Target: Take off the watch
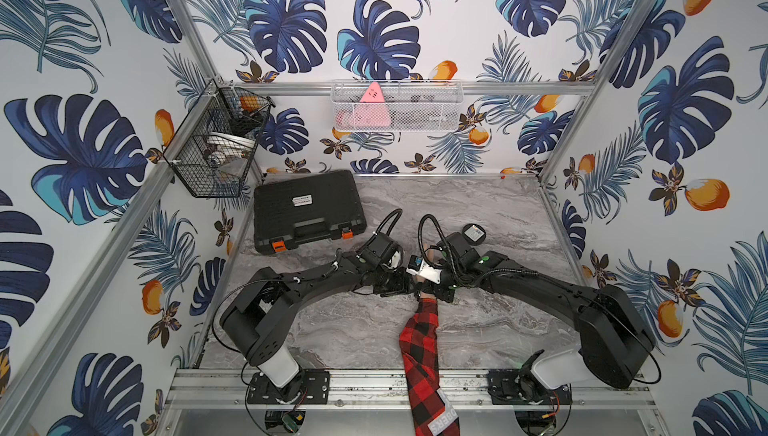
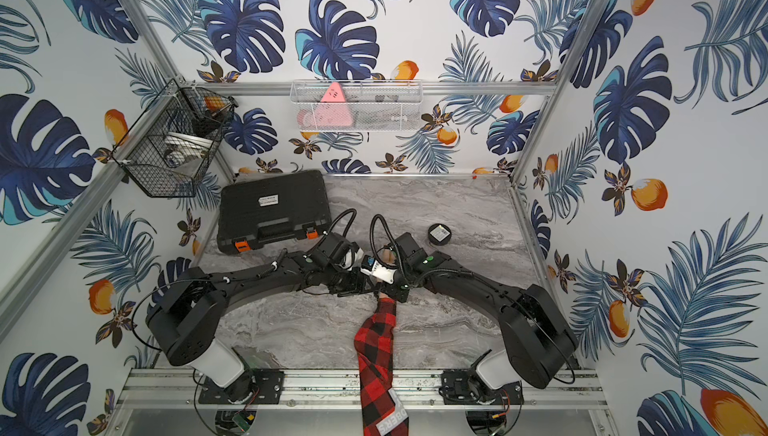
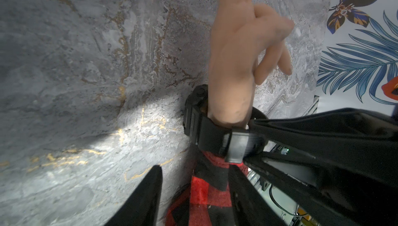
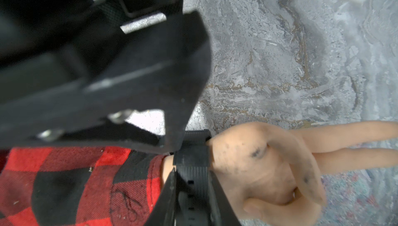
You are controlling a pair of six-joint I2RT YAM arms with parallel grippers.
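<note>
The black watch (image 3: 211, 132) is around the wrist of a model hand (image 3: 232, 68), just above the red and black plaid sleeve (image 3: 211, 184). A shiny grey piece (image 3: 237, 145) shows on its strap. In the right wrist view, my right gripper is shut on the black strap (image 4: 192, 176), at the inner side of the wrist. My left gripper is partly open near the sleeve, nothing held between its fingers. From the right wrist view, the left gripper's dark fingers (image 4: 182, 89) reach close to the strap; whether they touch it I cannot tell.
A black case (image 1: 308, 207) lies at the back left of the marbled table. Behind the right arm sits a small round black object (image 1: 473, 234). A wire basket (image 1: 220, 147) and a white mesh tray (image 1: 432, 107) hang on the frame. Both arms crowd closely around the hand.
</note>
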